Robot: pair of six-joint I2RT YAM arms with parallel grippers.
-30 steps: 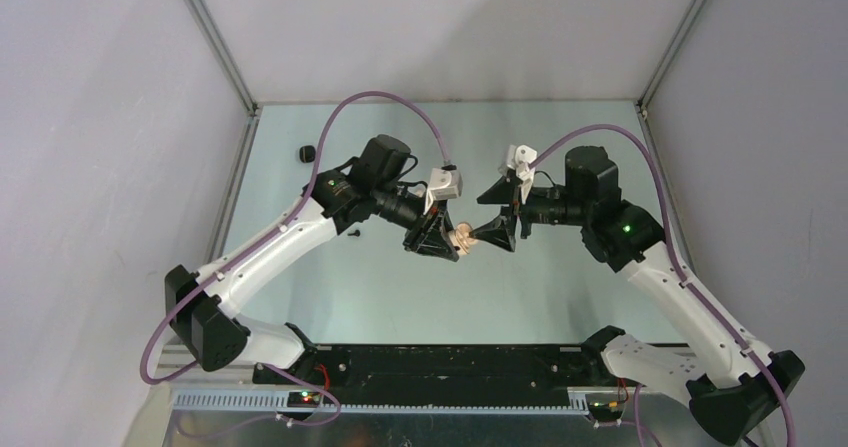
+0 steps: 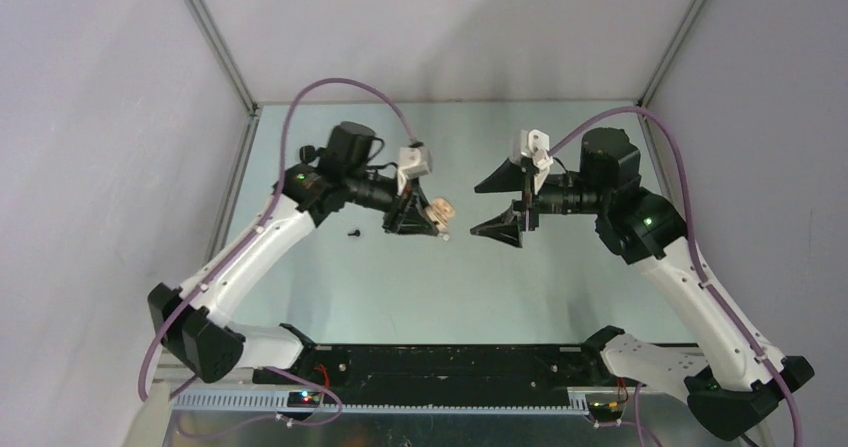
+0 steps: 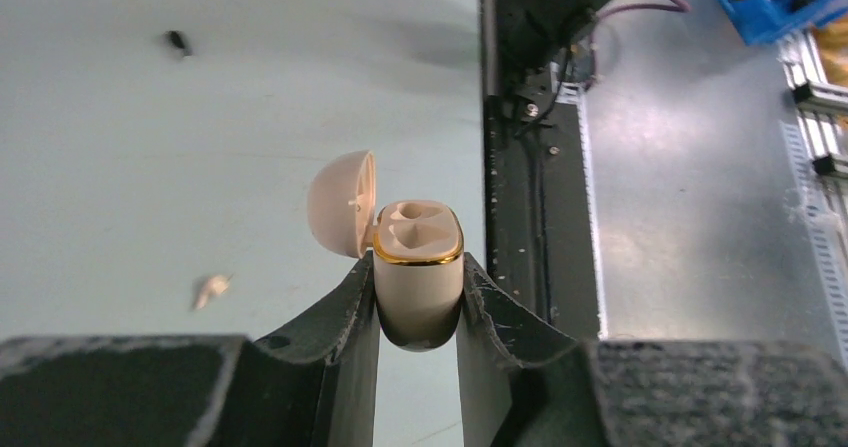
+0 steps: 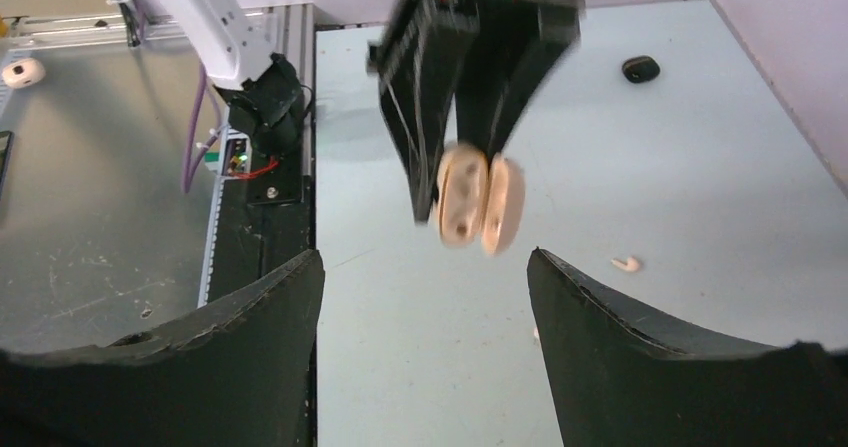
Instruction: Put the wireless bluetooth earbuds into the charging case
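My left gripper (image 2: 425,217) is shut on the beige charging case (image 3: 418,277), held in the air with its lid (image 3: 335,202) swung open and its earbud slots facing up in the left wrist view. In the right wrist view the case (image 4: 462,195) is blurred between the left fingers. My right gripper (image 2: 495,207) stands open, apart from the case to its right, nothing between its fingertips. A small beige earbud (image 3: 212,289) lies on the table in the left wrist view; another (image 4: 627,264) shows in the right wrist view.
The pale table (image 2: 450,297) is mostly clear. A black object (image 4: 640,69) lies toward the back left, and a small dark piece (image 2: 354,233) lies left of centre. Walls bound the sides and back; a black rail runs along the front edge.
Both arms have drawn apart: the left gripper with the case moved left and up in the top view, the right gripper moved right. The right fingertips no longer meet the case.
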